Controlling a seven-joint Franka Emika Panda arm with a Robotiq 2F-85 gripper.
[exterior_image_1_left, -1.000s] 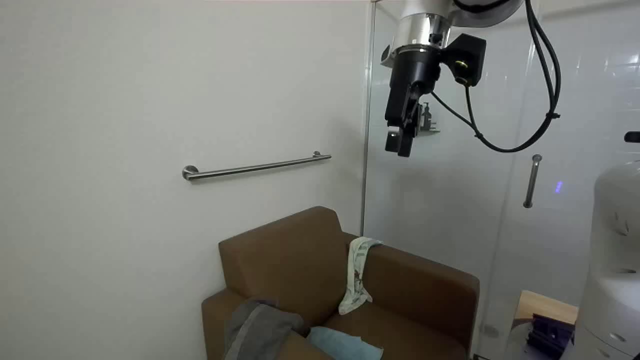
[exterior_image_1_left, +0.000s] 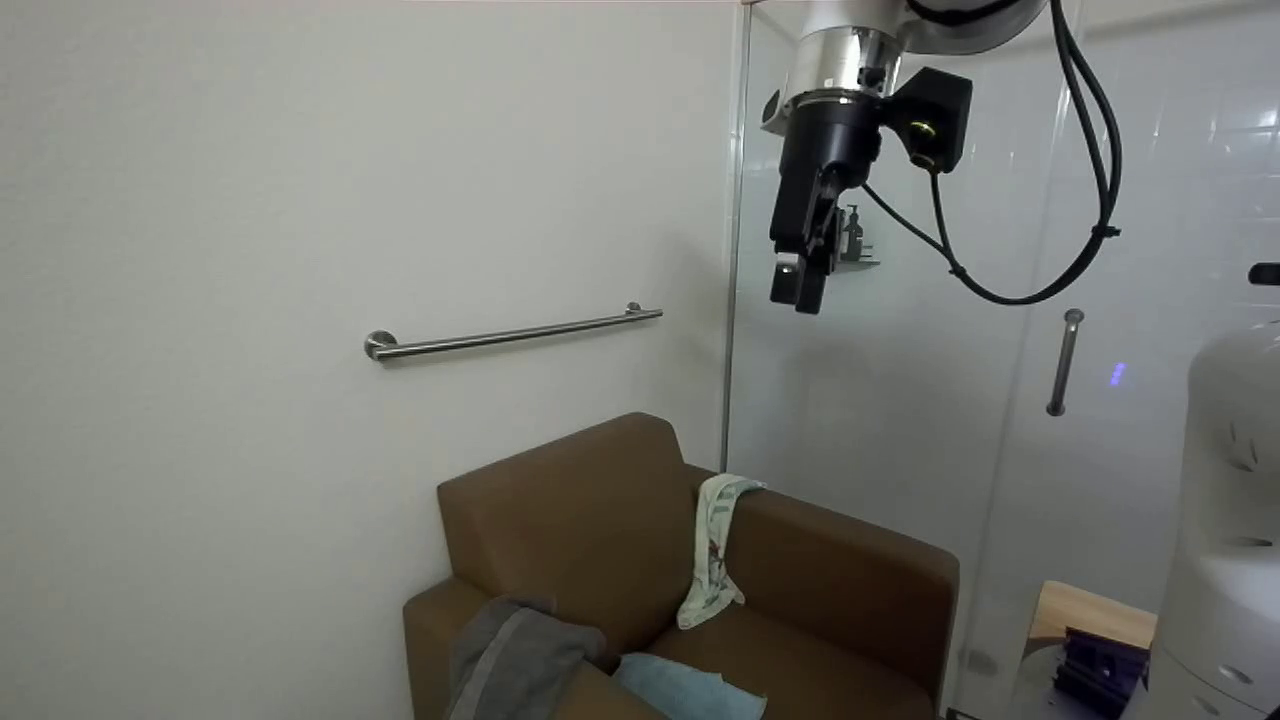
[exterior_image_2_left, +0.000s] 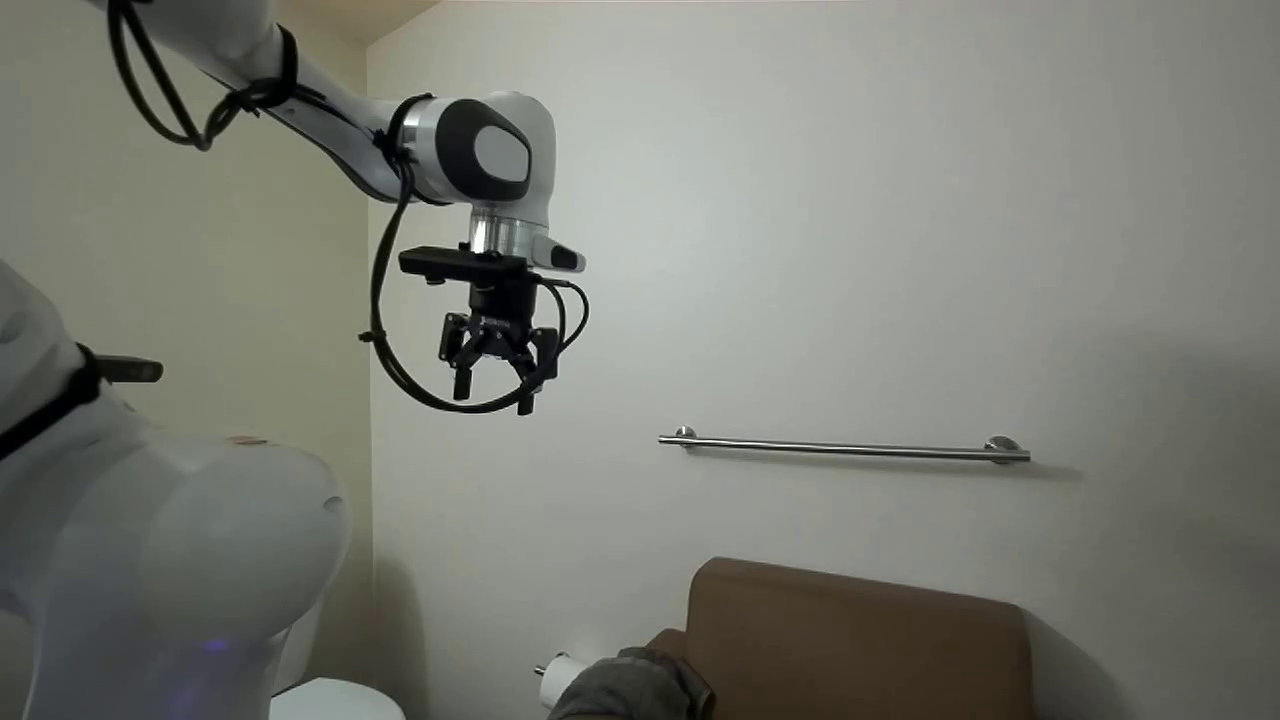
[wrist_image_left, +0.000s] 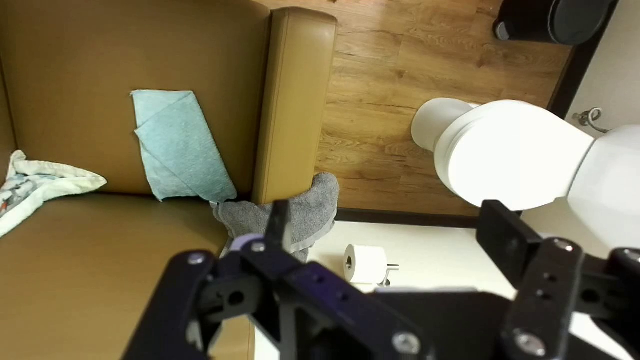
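High above the brown armchair (exterior_image_1_left: 564, 504), my gripper (exterior_image_2_left: 494, 398) points downward, open and empty. Its fingers (wrist_image_left: 507, 243) stand wide apart in the wrist view. A light blue cloth (wrist_image_left: 180, 147) lies folded over on the chair seat. Over the armrest near the wall hangs a grey towel (wrist_image_left: 312, 210), partly covered by my left finger in the wrist view. The white patterned cloth (exterior_image_1_left: 714, 546) drapes across the opposite armrest onto the seat. None of the cloths touches the gripper.
A metal bar (exterior_image_1_left: 516, 336) is fixed on the wall above the chair. A toilet (wrist_image_left: 510, 156), a toilet paper roll (wrist_image_left: 364, 264) and a black bin (wrist_image_left: 555, 21) are beside the chair. Bare wooden floor (wrist_image_left: 372, 120) lies between chair and toilet. A glass partition (exterior_image_1_left: 864, 420) stands behind.
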